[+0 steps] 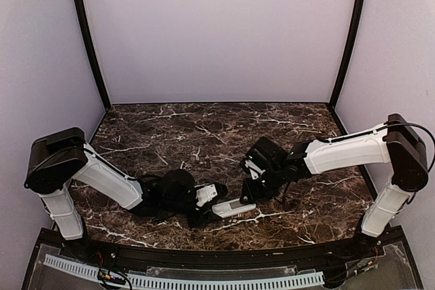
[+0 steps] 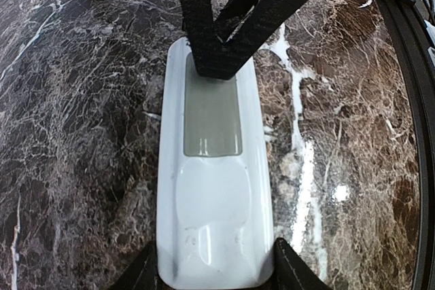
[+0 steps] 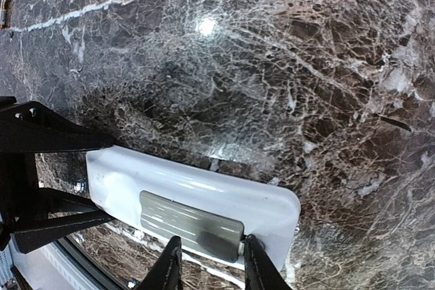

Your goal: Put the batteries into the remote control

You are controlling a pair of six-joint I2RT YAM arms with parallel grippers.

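The white remote control point(image 2: 214, 202) is held up above the marbled table with its grey panel point(image 2: 212, 120) facing up. My left gripper is shut on its near end, one finger against each side. Over the panel's far end, my right gripper reaches down with its fingers apart. In the right wrist view the grey panel point(image 3: 190, 222) runs up to those fingertips. A small dark, shiny part point(image 3: 255, 245) shows at the panel's end, partly hidden by a finger; I cannot tell whether it is a battery or a contact.
Off to one side, a small dark and gold cylinder point(image 3: 4, 6) that looks like a battery lies at the edge of the right wrist view. The back of the marbled table point(image 1: 217, 117) is clear. A black rail point(image 1: 204, 252) borders the front.
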